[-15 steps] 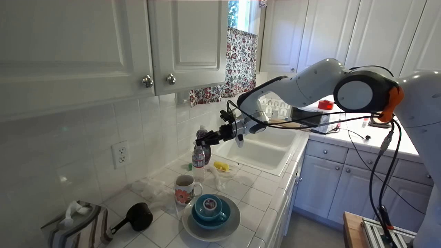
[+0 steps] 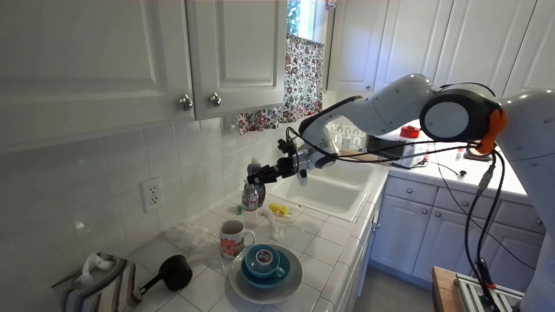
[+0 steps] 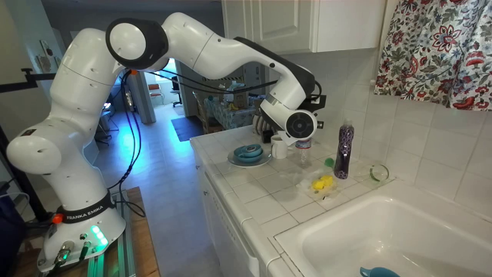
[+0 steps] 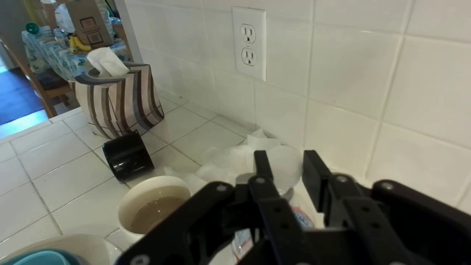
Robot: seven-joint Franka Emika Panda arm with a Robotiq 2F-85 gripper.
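Note:
A clear water bottle (image 2: 250, 202) with a red and white label stands upright on the tiled counter, behind the flowered mug. My gripper (image 2: 252, 179) reaches it from the sink side, at the height of its top. In the wrist view the black fingers (image 4: 263, 165) stand part way apart, shut on a small round whitish thing just above the bottle's top; bits of the bottle's label (image 4: 303, 217) show below and between them. In exterior view 2 the wrist hides the bottle's top, while its lower body (image 3: 304, 154) shows on the counter.
The flowered mug (image 2: 232, 239), holding brown liquid, stands close to the bottle, with a plate (image 2: 294, 288) bearing stacked blue dishes beside it. A purple bottle (image 3: 343, 150) and a yellow item (image 3: 322, 182) are near the sink (image 3: 318, 240). A black pot (image 4: 128, 155) and tissue box (image 4: 121, 99) lie beyond.
The gripper's fingers have shifted very slightly at the bottle's top. The bottle and the other things are where they were.

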